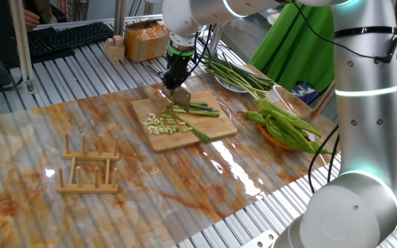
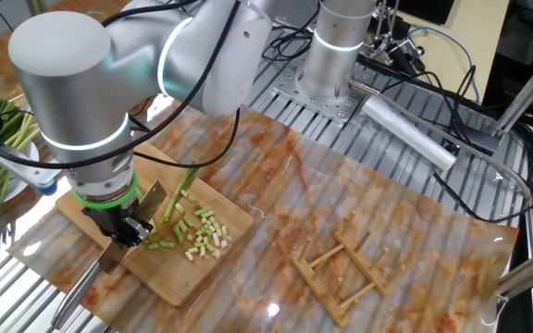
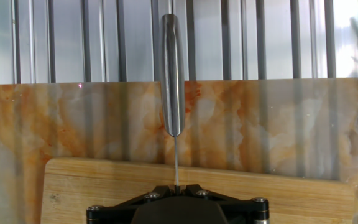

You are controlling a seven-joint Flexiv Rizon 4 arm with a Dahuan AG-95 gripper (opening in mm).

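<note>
My gripper is shut on a kitchen knife, whose steel handle (image 3: pixel 173 74) points away from it in the wrist view. In exterior view 1 the knife's broad blade (image 1: pixel 182 98) stands over the wooden cutting board (image 1: pixel 164 142), at the green stalks (image 1: pixel 200 108). Whether its edge touches the board cannot be made out. Chopped pieces (image 2: pixel 209 236) lie loose on the board beside the blade, with longer uncut stalks near them. From the other side, exterior view 2 shows the handle (image 2: pixel 80 294) reaching past the board's edge. The fingers hide part of the blade.
A wooden peg rack (image 1: pixel 88 187) stands on the marbled tabletop left of the board in exterior view 1. Long green peppers (image 1: pixel 284 127) fill a basket to the right, and a plate of green stalks (image 1: pixel 236 76) sits behind. The front middle of the tabletop is clear.
</note>
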